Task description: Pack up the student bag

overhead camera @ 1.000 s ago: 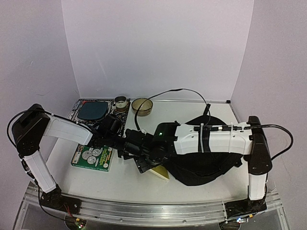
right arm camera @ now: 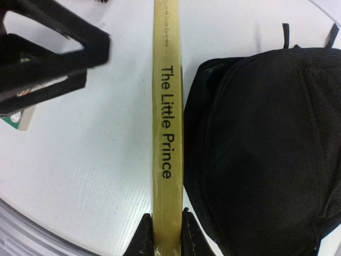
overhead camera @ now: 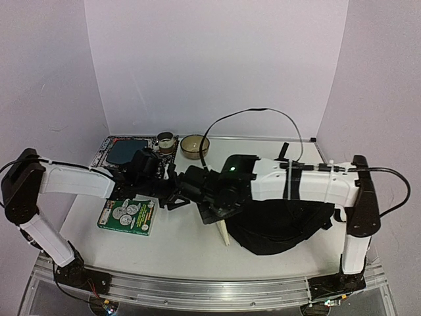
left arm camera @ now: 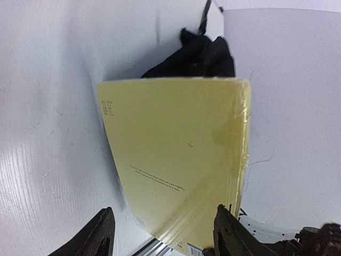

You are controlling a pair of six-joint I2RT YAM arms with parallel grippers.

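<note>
The Little Prince, a thin yellow book [right arm camera: 168, 122], stands on edge with its spine toward the right wrist camera. My right gripper is shut on it, one finger on each side. In the left wrist view the book's yellow cover [left arm camera: 176, 144] fills the middle. My left gripper is open, its fingers wide apart and the book beyond them. From above, only a narrow pale edge of the book [overhead camera: 224, 233] shows below the right gripper. A black bag [right arm camera: 261, 144] lies just right of the book, partly hidden by the right arm in the top view.
A green book [overhead camera: 126, 216] lies flat at the left, partly under the left arm. Behind it are a dark blue-grey item [overhead camera: 127, 151] on a patterned mat, a cup [overhead camera: 166, 143] and a brownish bowl [overhead camera: 193, 146]. The table's front middle is clear.
The left gripper has drawn away from the right gripper and opened a gap between them. The yellow book has turned from showing its cover to nearly edge-on. The right arm shifted slightly rightward.
</note>
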